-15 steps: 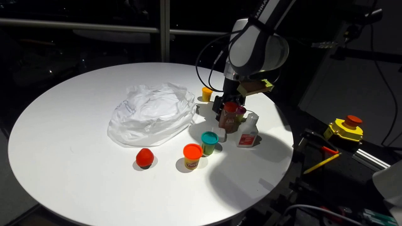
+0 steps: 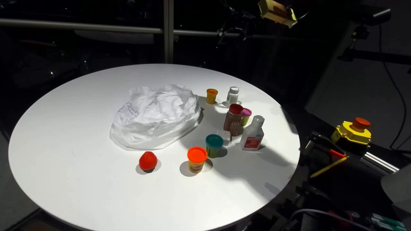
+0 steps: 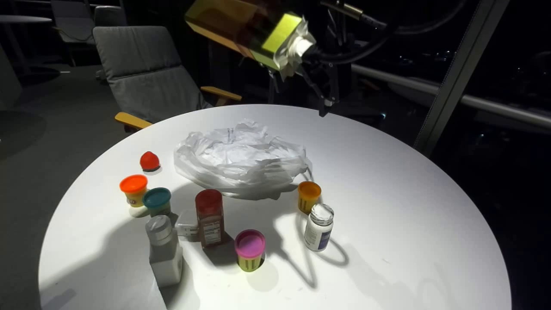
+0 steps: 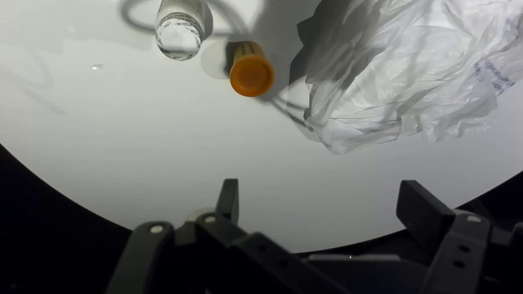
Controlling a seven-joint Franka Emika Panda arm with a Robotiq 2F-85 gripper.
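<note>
High over the table's far edge, my gripper stands open, its fingers wide apart with only bare tabletop seen between them. In the wrist view an orange-lidded tub (image 4: 252, 76) and a white bottle (image 4: 179, 30) lie beyond the fingers, well clear of them. A crumpled white plastic bag (image 2: 156, 111) spreads over the table's middle. Around it stand a red-capped brown bottle (image 3: 209, 219), a pink-lidded tub (image 3: 250, 250), a white squeeze bottle (image 2: 252, 134), a teal-lidded tub (image 2: 214, 145), a red-orange-lidded tub (image 2: 196, 159) and a red object (image 2: 148, 161).
A small white box (image 3: 187, 225) sits close beside the brown bottle. The round white table (image 2: 77, 184) is bare at its left and front in exterior view 1. A grey chair (image 3: 144, 67) stands behind it. A yellow box with a red button (image 2: 352, 131) is off the table.
The arm has risen away from beside the brown bottle toward the far side, and most of it has left exterior view 1. The white bottle now shows there. The tabletop objects look unmoved.
</note>
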